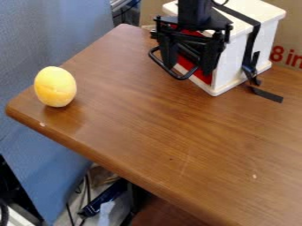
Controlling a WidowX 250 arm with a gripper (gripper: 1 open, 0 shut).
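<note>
A yellow egg-shaped object [56,86] rests near the left edge of the wooden table. My black gripper [186,60] is at the upper middle, in front of a white box [236,44] with a red panel and black straps, well to the right of and behind the yellow object. Whether its fingers are open or shut is hard to make out against the dark body and red panel.
A cardboard box [285,53] stands behind at the right. A blue partition [35,35] borders the table on the left, with cables and items below the edge. The middle and front of the table are clear.
</note>
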